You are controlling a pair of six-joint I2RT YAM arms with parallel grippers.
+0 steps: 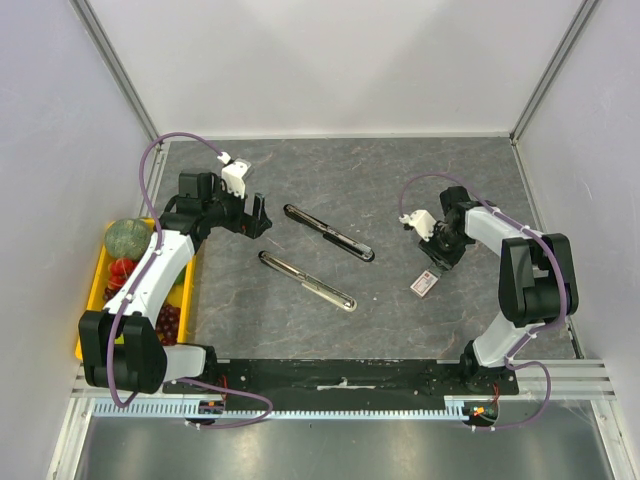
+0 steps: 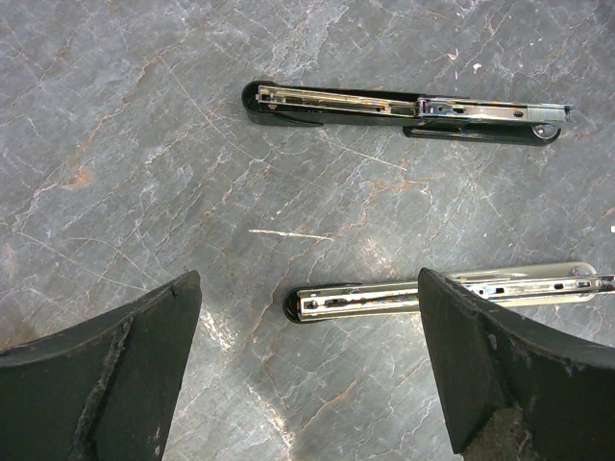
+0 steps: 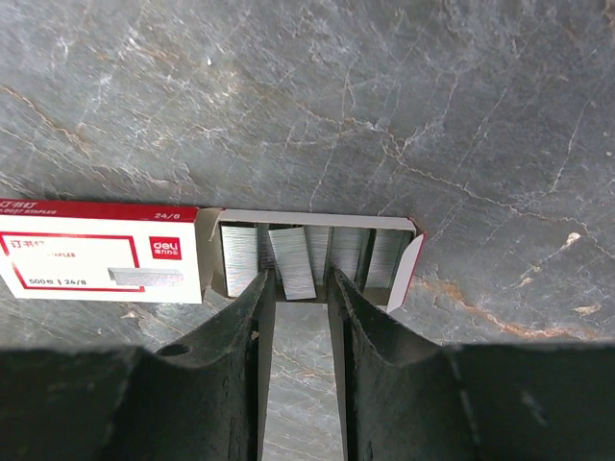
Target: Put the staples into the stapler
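Note:
On the right, a white and red staple box [image 1: 424,284] [image 3: 86,254] lies with its inner tray [image 3: 322,219] slid out, showing several silver staple strips. One staple strip [image 3: 293,259] sits tilted in the tray, its near end at the fingertips of my right gripper [image 1: 443,262], which is nearly shut but not gripping it. Two long staplers rest opened on the table: a black one [image 1: 330,233] [image 2: 365,120] and a pale one [image 1: 308,280] [image 2: 528,300]. Left of both, my left gripper [image 1: 256,218] hangs open and empty.
A yellow crate [image 1: 100,275] of toy fruit, with a melon [image 1: 128,240] on top, stands at the left edge beneath the left arm. Grey stone-patterned table is bare at the back and between the staplers and the box.

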